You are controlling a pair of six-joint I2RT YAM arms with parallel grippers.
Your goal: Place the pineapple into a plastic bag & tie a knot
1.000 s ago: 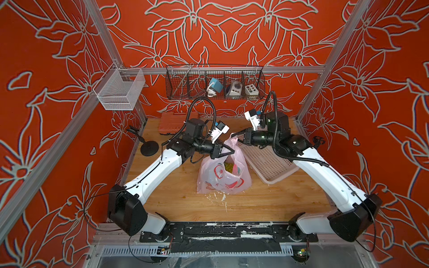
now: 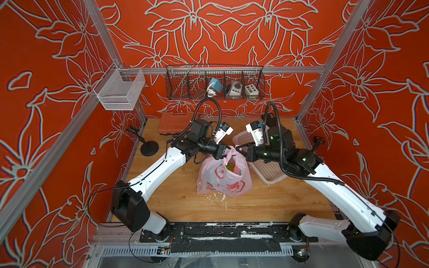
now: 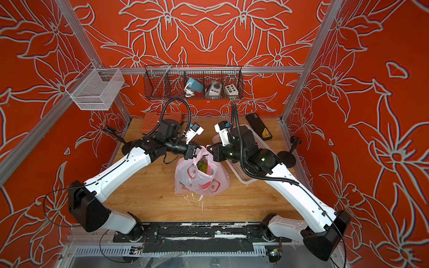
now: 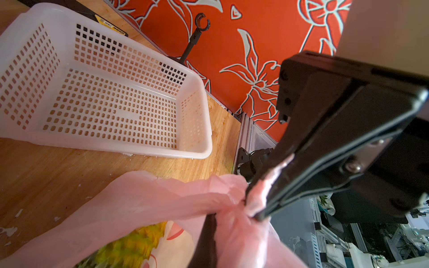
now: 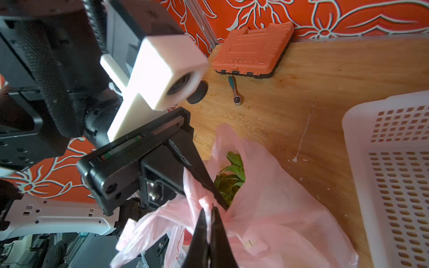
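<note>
The pink plastic bag (image 2: 225,176) stands on the table, its top gathered between my grippers. Through its opening shows the yellow pineapple, with green leaves (image 5: 230,174) in the right wrist view. My right gripper is shut on a thin strip of the bag, whose loose end hangs to the left. Close beside it, my left gripper (image 2: 232,152) is shut at the bag's mouth. Pink film drapes over its dark finger (image 4: 206,243), hiding whether any is pinched there. I see no finished knot.
An empty white perforated basket (image 4: 196,154) stands right of the bag, partly beneath the right arm. An orange case (image 5: 254,47) and a small ratchet (image 5: 236,91) lie at the back. Table in front is free apart from white scraps.
My left gripper's fingers, spread a second ago, have come together. The right gripper has moved lower and slightly right, bringing its strip of bag down beside the left gripper.
</note>
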